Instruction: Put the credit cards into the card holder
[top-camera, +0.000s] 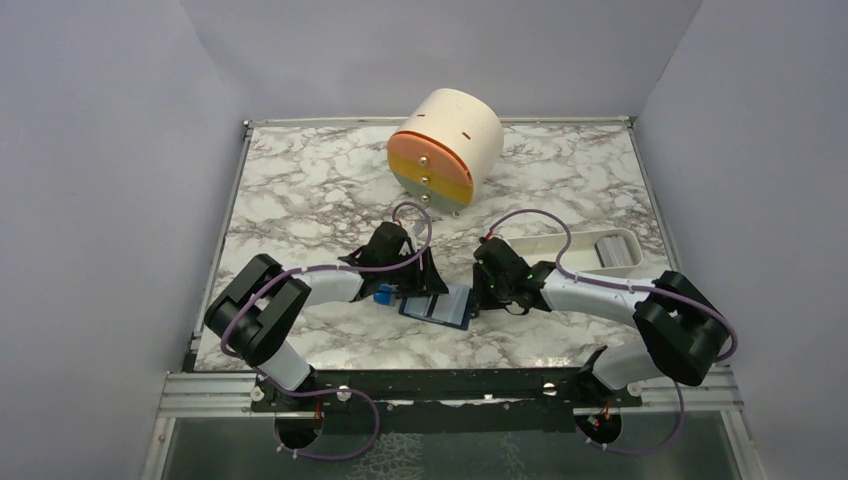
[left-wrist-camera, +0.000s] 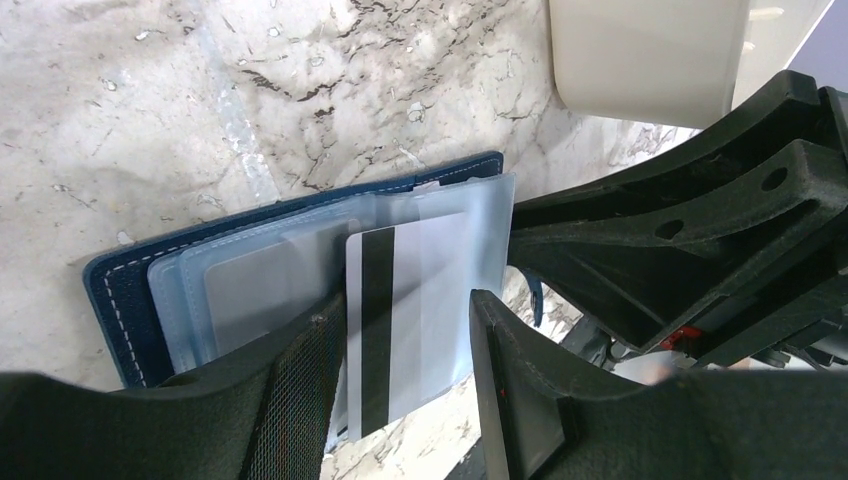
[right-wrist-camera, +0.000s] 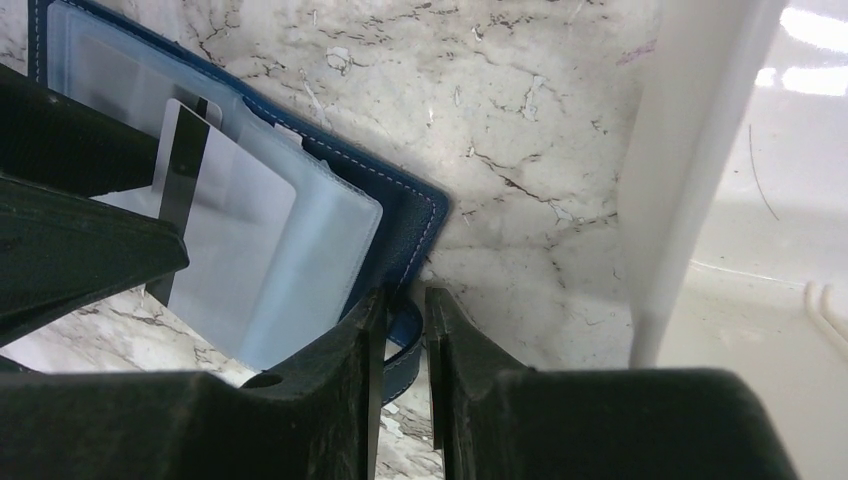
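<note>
The navy card holder (top-camera: 455, 318) with pale clear sleeves (right-wrist-camera: 332, 250) lies on the marble table between both grippers. A white card with a black stripe (left-wrist-camera: 425, 300) lies at the top sleeves. My left gripper is open over the holder, a finger either side of that card. My right gripper is at the holder's right end, fingers part open, by a bent dark strip of the holder; whether they grip it is unclear.
A white tray (top-camera: 545, 244) with pale cards at its right end lies behind my right gripper. A white drum with coloured drawers (top-camera: 445, 140) stands at the back. The left back table is clear.
</note>
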